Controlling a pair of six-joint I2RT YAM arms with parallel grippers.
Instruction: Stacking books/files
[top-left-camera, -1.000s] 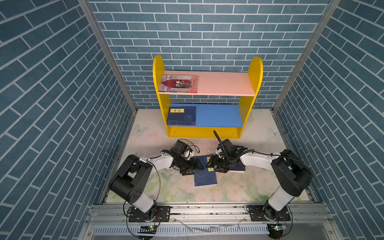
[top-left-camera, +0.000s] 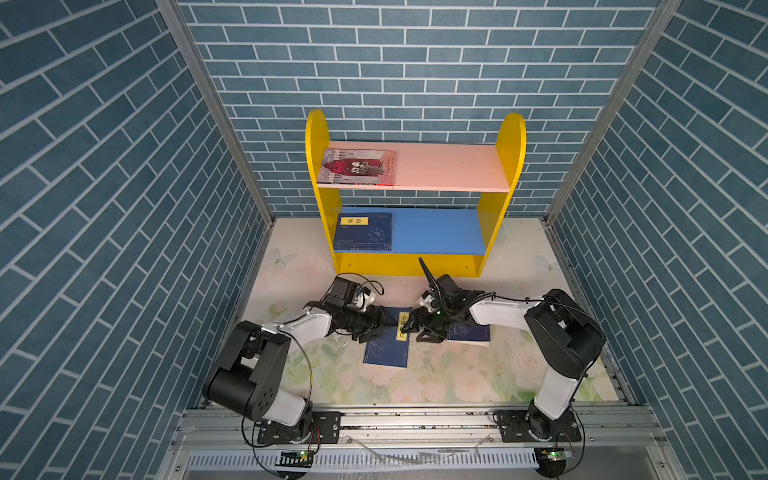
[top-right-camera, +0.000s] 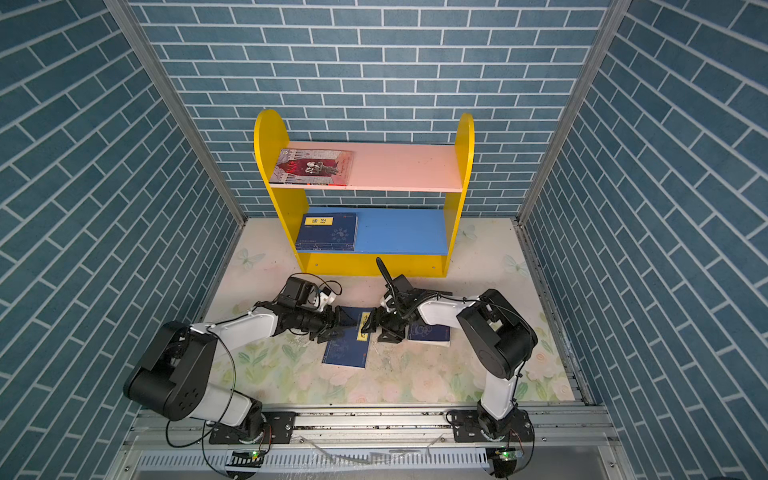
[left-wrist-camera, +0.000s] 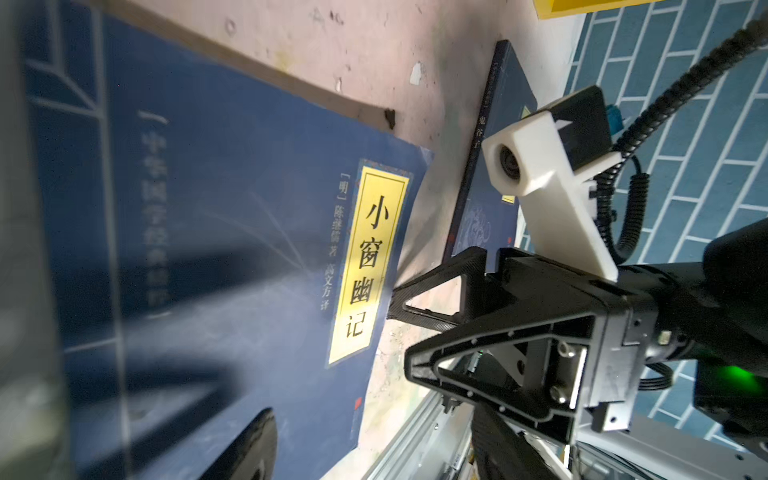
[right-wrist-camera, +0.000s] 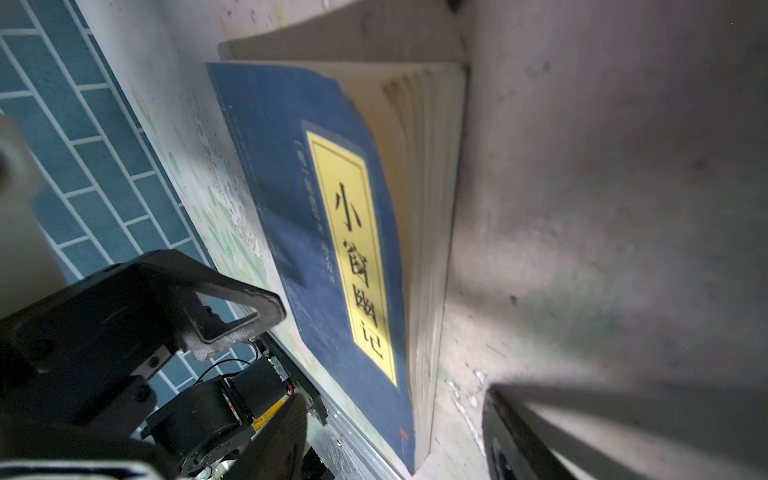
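Observation:
A blue book (top-left-camera: 388, 352) with a yellow title label lies on the table between the two grippers. My left gripper (top-left-camera: 377, 323) stands at its left edge. The right gripper (top-left-camera: 416, 324) is at the label side, its fingertips close to that edge; contact is hard to tell. Both fingers are part open. In the right wrist view, the page edge of the book (right-wrist-camera: 352, 264) runs between the spread fingers, with the cover slightly lifted from the pages. The left wrist view has a large part of the cover (left-wrist-camera: 232, 240), partly shadowed, and the left fingers (left-wrist-camera: 252, 448) at the bottom.
Another dark blue book (top-left-camera: 470, 332) lies partly beneath the right arm. Behind, a yellow shelf (top-left-camera: 512, 160) carries a red-grey book (top-left-camera: 357, 167) on its pink board and a blue book (top-left-camera: 362, 231) on its blue board. Both boards are bare to the right.
The blue book has shifted left on the table, and both grippers have moved left too. Less of the book beneath the right arm was in view before.

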